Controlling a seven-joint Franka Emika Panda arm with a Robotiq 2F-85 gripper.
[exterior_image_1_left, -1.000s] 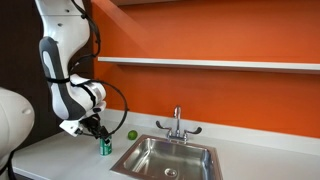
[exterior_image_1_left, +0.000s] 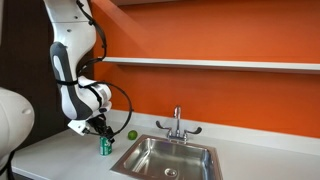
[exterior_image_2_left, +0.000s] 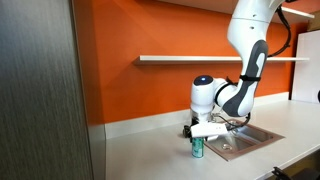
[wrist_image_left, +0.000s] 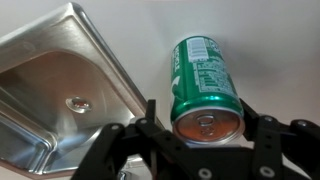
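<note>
A green soda can (wrist_image_left: 203, 85) stands upright on the white counter, left of the sink in exterior view 1, where the can (exterior_image_1_left: 105, 146) shows below the gripper. My gripper is at the can's top end, with one finger on either side. A small gap shows between the can and the left fingertip in the wrist view, so the fingers look part open. In exterior view 2 the gripper (exterior_image_2_left: 206, 132) hangs over the upper part of the can (exterior_image_2_left: 197, 148).
A steel sink (exterior_image_1_left: 150, 170) with a tall faucet (exterior_image_1_left: 177, 122) lies close to the can. A small green round object (exterior_image_1_left: 132, 135) sits at the back of the counter. A white shelf (exterior_image_1_left: 210, 66) runs along the orange wall. Left of the can the counter is bare.
In exterior view 1 the arm and gripper have shifted slightly to the right, over the can. The can appears to stay in place.
</note>
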